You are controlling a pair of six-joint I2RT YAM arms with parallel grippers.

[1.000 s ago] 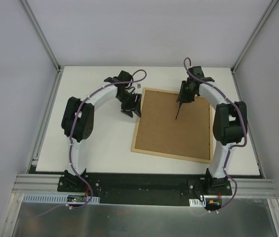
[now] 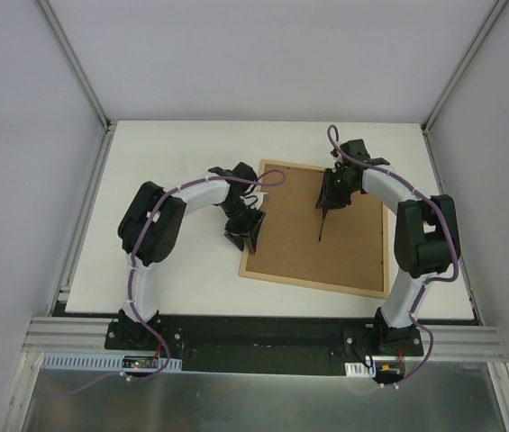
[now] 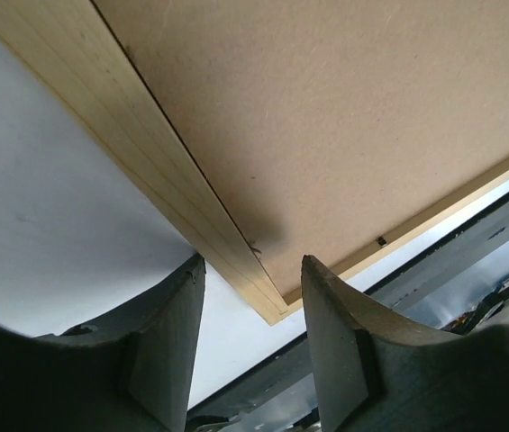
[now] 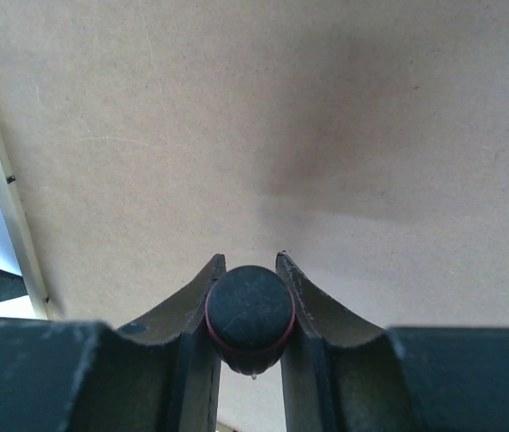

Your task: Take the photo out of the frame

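The wooden photo frame [image 2: 317, 284] lies flat, its brown backing board [image 2: 286, 225] facing up. At its front-left corner, my left gripper is open above the left rail [image 3: 159, 144], one finger towards the outside and the other over the board side. Nothing shows held between those fingers. My right gripper is shut on a slim dark rod-like tool [image 2: 322, 227], seen end-on in the right wrist view as a round dark butt [image 4: 250, 309] with a reddish rim. That tool points down over the board's middle. The photo itself is hidden.
Small dark tabs sit along the rails, one on the front rail and others on a rail [image 4: 11, 180] in the right wrist view. White table [image 2: 173, 261] is bare left of the frame. The table's front edge lies close below the frame.
My left gripper has come down the left rail from its upper part to the front-left corner. The right gripper, still with the tool, has shifted slightly towards the front.
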